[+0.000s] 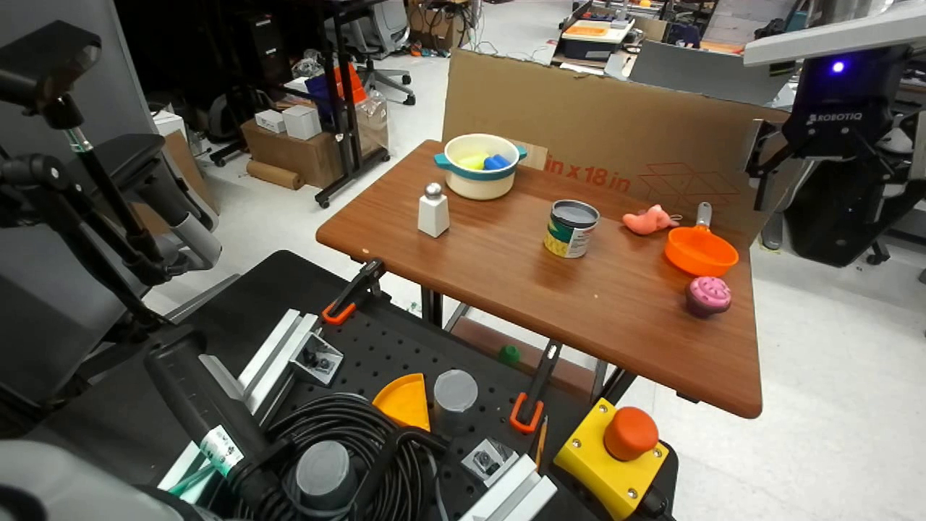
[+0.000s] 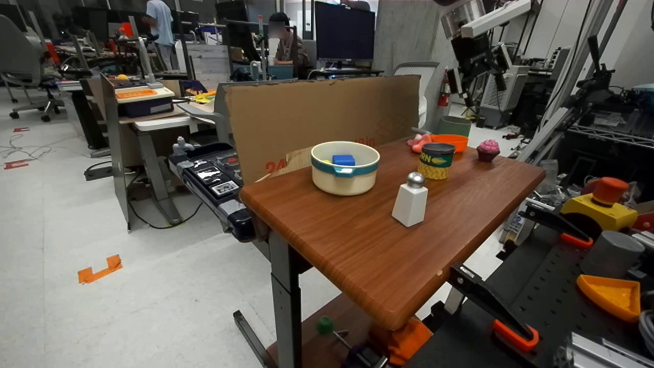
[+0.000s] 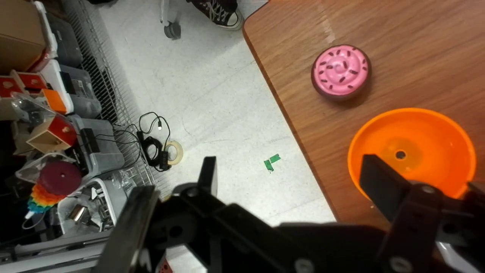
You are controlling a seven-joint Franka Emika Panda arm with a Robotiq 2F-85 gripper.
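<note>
My gripper is open and empty, raised at the table's right end. In the wrist view its fingers stand wide apart, one over the floor and the other over the edge of an orange strainer-like bowl (image 3: 423,132). A pink-topped cupcake (image 3: 341,70) sits beside that bowl. Farther left on the table are a pink squishy toy (image 1: 647,220), a corn can (image 1: 570,229) and a white shaker (image 1: 433,211) with a metal top. At the far end stands a cream pot (image 2: 344,182) with teal handles, holding a blue piece (image 2: 344,160) and a yellow piece (image 1: 473,162).
A cardboard sheet (image 2: 325,116) walls off the table's back edge. Two black-and-orange clamps grip the edge of the black pegboard in front of the table. The wooden table (image 1: 512,269) has bare room in its middle and along the front.
</note>
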